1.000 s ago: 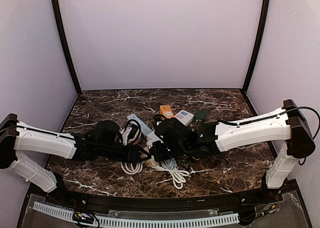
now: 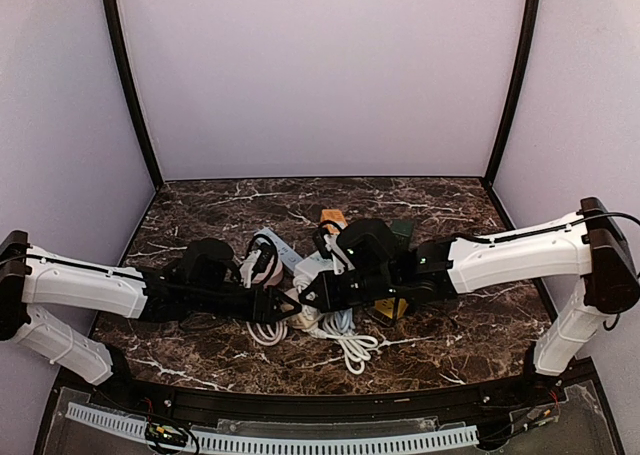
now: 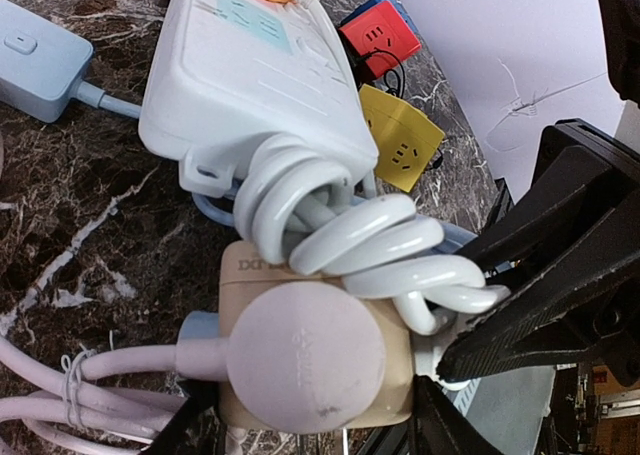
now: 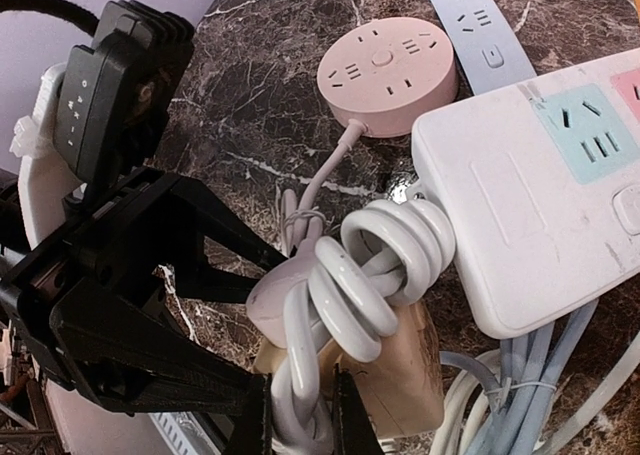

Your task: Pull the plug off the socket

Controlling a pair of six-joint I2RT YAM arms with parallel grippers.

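Note:
In the left wrist view a beige socket block [image 3: 400, 380] carries a round pinkish plug [image 3: 305, 360] on its near face. My left gripper is shut on the block, one finger on either side. A twisted white cord [image 3: 330, 225] crosses above the block. My right gripper is shut on the lower end of this white cord [image 4: 335, 305], beside the block; whatever plug is on that end is hidden by the fingers. From above, the left gripper [image 2: 287, 300] and right gripper [image 2: 311, 293] almost meet over the block.
A white power strip [image 4: 500, 195] lies close behind the block. Around it are a pink round socket [image 4: 385, 75], a blue strip [image 4: 480, 35], a yellow socket [image 3: 400, 135] and a red one [image 3: 380, 40]. Bundled cords [image 2: 355, 350] lie in front; the marble table's left side is clear.
My right arm has shifted a little to the right and away from the front edge, now covering the white strip at the back. The left arm has hardly moved.

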